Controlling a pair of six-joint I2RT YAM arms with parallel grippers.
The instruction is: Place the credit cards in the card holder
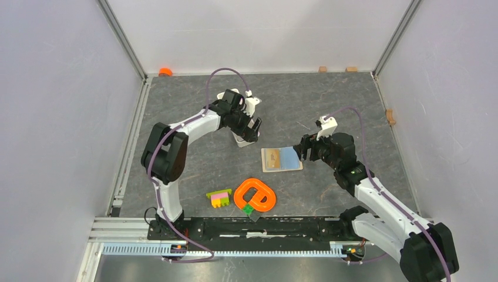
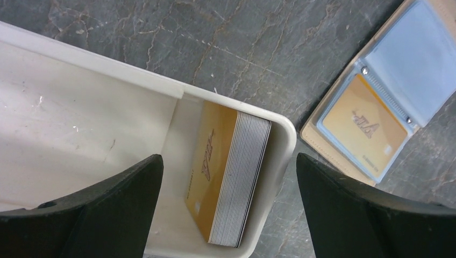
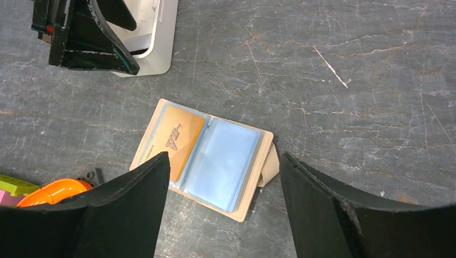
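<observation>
A stack of orange-gold cards (image 2: 214, 161) with white edges leans in the end compartment of a white tray (image 2: 80, 99). Over that compartment my left gripper stands open, its fingers apart from the cards with nothing between them. On the table lies the open card holder (image 1: 282, 159), with a tan border and clear blue sleeves. One gold card (image 3: 173, 134) shows in its left sleeve; the blue right sleeve (image 3: 223, 161) shows no gold card. My right gripper is above the holder's right side, fingers apart and empty.
An orange ring-shaped piece (image 1: 254, 194) and colored toy bricks (image 1: 219, 198) lie near the front edge. An orange object (image 1: 165, 71) and small wooden blocks (image 1: 351, 69) sit by the walls. The table right of the tray has the open card holder on it.
</observation>
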